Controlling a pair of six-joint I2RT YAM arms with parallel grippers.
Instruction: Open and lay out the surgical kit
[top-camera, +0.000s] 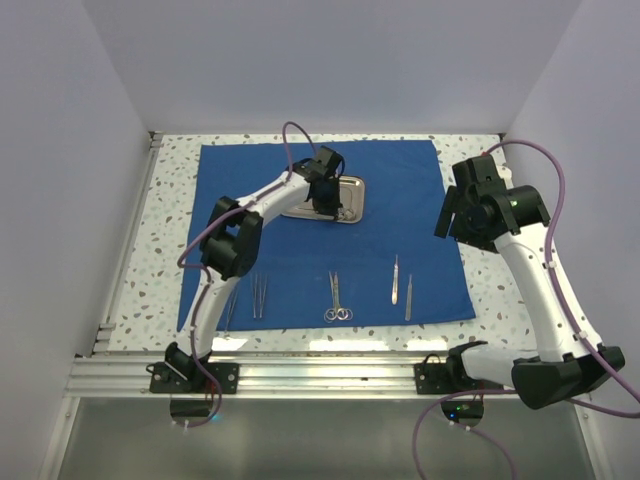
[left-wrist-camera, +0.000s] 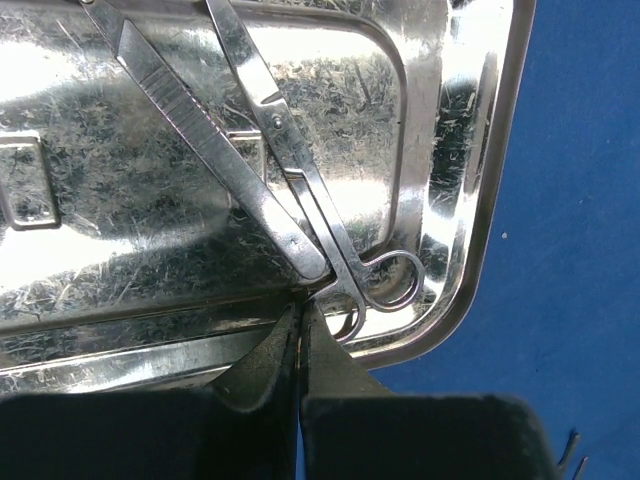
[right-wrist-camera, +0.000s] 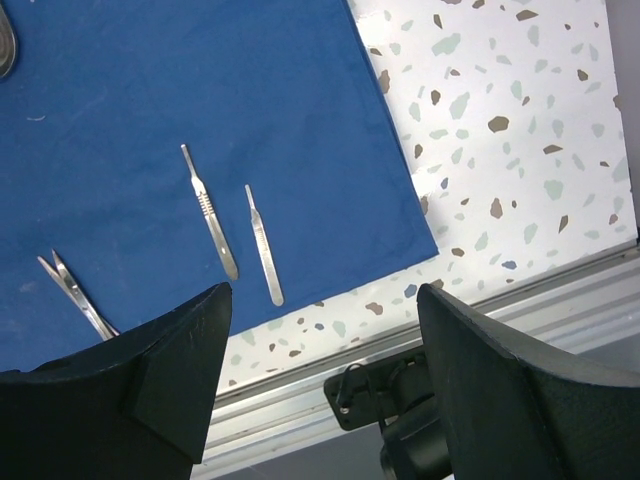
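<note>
A metal tray (top-camera: 355, 195) rests on the blue cloth (top-camera: 400, 190). In it, in the left wrist view, lie a hemostat (left-wrist-camera: 300, 170) with ringed handles and a flat steel instrument (left-wrist-camera: 200, 135). My left gripper is shut at the hemostat's rings; whether it grips anything is unclear. Laid on the cloth are scissors (top-camera: 336, 300), two scalpel handles (top-camera: 395, 285) (top-camera: 408, 300) and several thin instruments (top-camera: 259, 295). My right gripper stands open above the right side, nothing between its fingers.
White speckled table (top-camera: 150, 250) borders the cloth. The cloth's upper right is clear. A metal rail runs along the front edge.
</note>
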